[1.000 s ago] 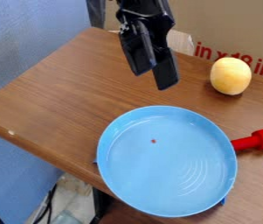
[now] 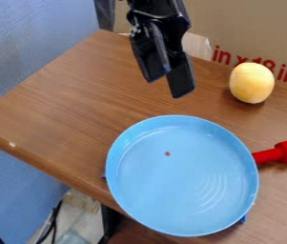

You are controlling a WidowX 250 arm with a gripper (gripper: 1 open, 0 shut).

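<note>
My black gripper (image 2: 166, 69) hangs over the wooden table at the top centre, its fingertips above the table and short of the blue plate; whether it is open or shut is hard to tell from this angle. A light blue plate (image 2: 181, 191) with a small red mark lies at the front right of the table. A pale yellow, egg-shaped object (image 2: 252, 82) stands at the back right.
A red object (image 2: 280, 153) lies at the right edge beside the plate, with something blue by it. A cardboard surface with red lettering is behind. The left half of the table (image 2: 60, 110) is clear, bordered by its edge.
</note>
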